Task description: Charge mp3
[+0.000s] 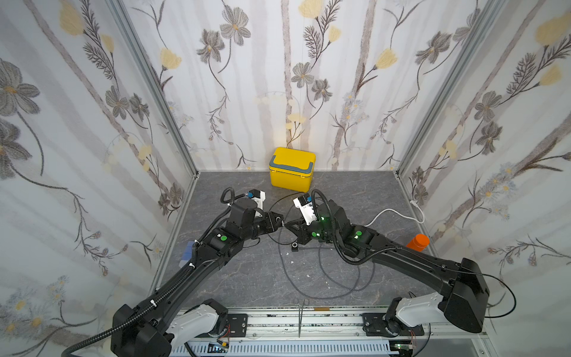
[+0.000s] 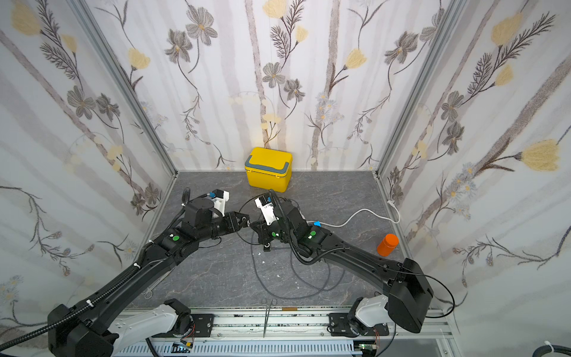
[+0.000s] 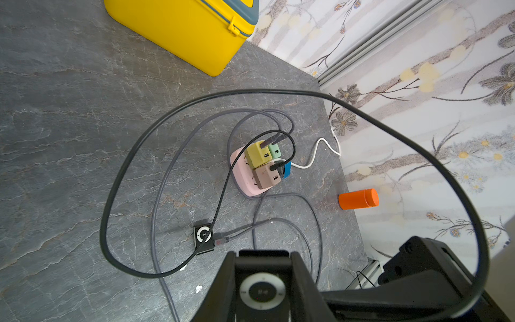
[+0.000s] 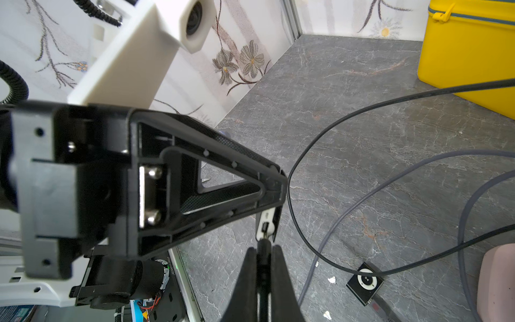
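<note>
A small black mp3 player with a white control ring (image 3: 262,291) is clamped in my left gripper. In the right wrist view the edge of that player (image 4: 266,221) shows at the left fingertips. Facing it, my right gripper is shut on the thin black cable's plug (image 4: 263,247). Plug and player meet end to end; whether the plug sits inside the port cannot be told. The black cable (image 3: 128,155) hangs in a wide loop and runs to a brown charger (image 3: 267,175) on the pink power strip (image 3: 247,179).
A second mp3 player (image 3: 203,236) lies on the table with a grey cable (image 3: 228,240) at its side. A yellow box (image 1: 291,169) stands at the back and an orange bottle (image 1: 418,242) at the right. The table's left half is mostly clear.
</note>
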